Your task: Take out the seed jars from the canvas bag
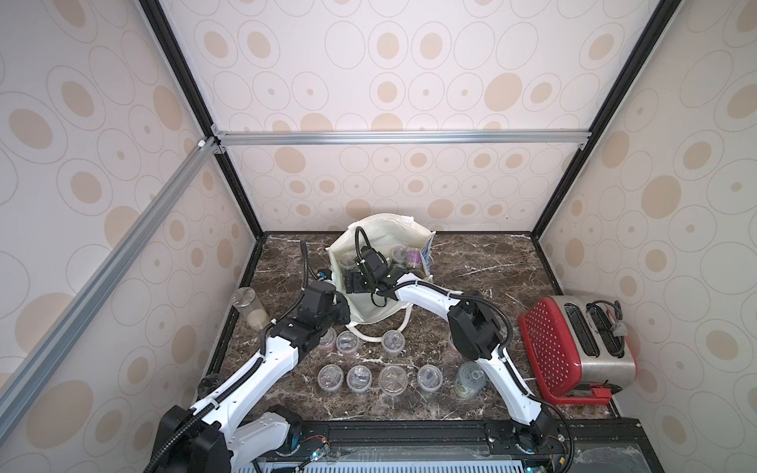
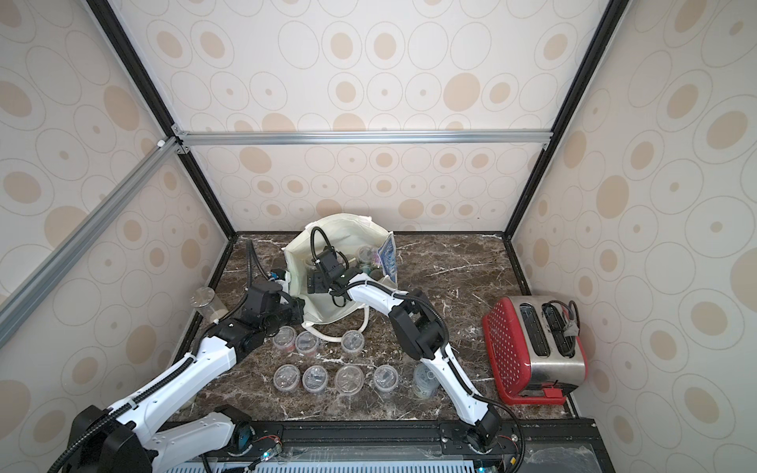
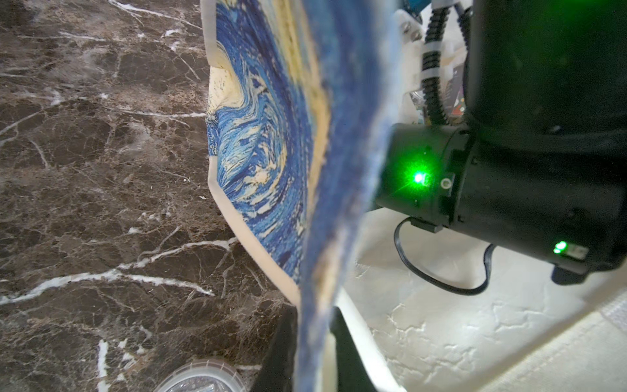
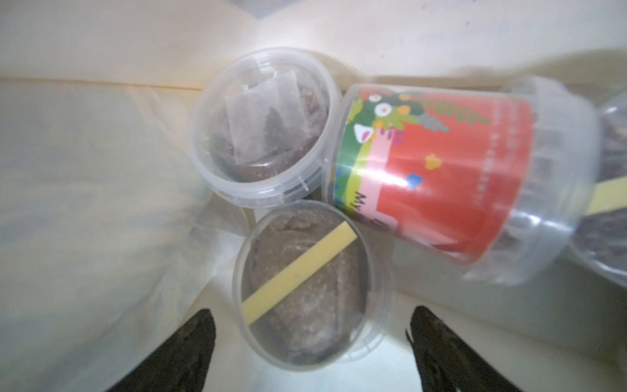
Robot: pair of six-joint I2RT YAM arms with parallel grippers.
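The cream canvas bag point(image 1: 380, 224) stands at the back middle, a blue printed panel point(image 3: 261, 163) on its side. My left gripper is shut on the bag's edge. My right gripper is down inside the bag, part open around a clear jar with a yellow strip point(image 4: 300, 281), not seen to grip it. Beside it in the right wrist view lie a jar with a white packet point(image 4: 264, 117), a red-labelled jar on its side point(image 4: 431, 170) and another jar point(image 4: 607, 241) at the right edge.
Several clear jars point(image 1: 392, 380) stand in rows before the bag. A taller jar point(image 1: 250, 307) is at the left. A red and steel toaster point(image 1: 575, 347) sits at the right. The table point(image 1: 481, 260) is bare at the back right.
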